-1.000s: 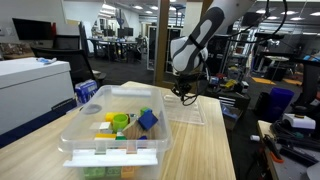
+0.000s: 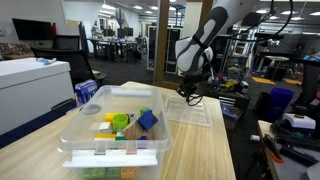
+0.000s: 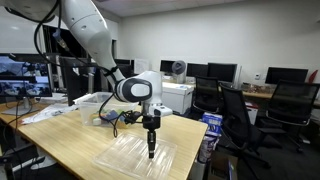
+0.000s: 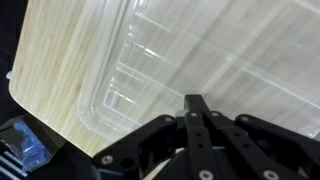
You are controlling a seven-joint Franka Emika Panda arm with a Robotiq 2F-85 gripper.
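A flat, clear plastic lid (image 4: 190, 60) lies on the wooden table, and its rounded corner and raised rim show beneath my gripper in the wrist view. The gripper's fingers are together, with nothing visible between them. From the second exterior view, the gripper (image 3: 151, 152) points down over the middle of the lid (image 3: 118, 156); whether its tips touch the plastic I cannot tell. A clear plastic bin (image 2: 78, 130) stands at the near end of the table, holding several coloured blocks, among them a blue one (image 2: 148, 119) and a green one (image 2: 120, 122).
Bare wood (image 2: 190, 155) lies between the bin and the table's right edge. A blue container (image 2: 86, 92) stands behind the bin. Off the table are office chairs (image 3: 240, 115) and a blue object (image 4: 28, 145) beyond the edge.
My arm has come slightly lower and to the right over the lid in the first exterior view. The bin and its blocks have not moved.
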